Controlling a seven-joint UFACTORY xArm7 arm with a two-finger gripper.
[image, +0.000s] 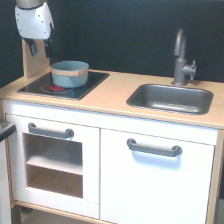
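Observation:
A blue-grey pot (70, 79) sits upright on the black stovetop (38, 86), toward its back right, with a tan strip across its front. Part of a red burner ring shows to the left of the pot. My gripper (39, 48), dark below a white arm, hangs at the upper left, apart from the pot and higher than it. Its fingers stand open, with a clear gap between them. I see nothing hanging from them.
A sink (170, 98) with a grey faucet (180, 60) is set into the right of the wooden counter (116, 88). Clear counter lies between stovetop and sink. Below are a windowed left door (86, 160) and a closed white right door (150, 185).

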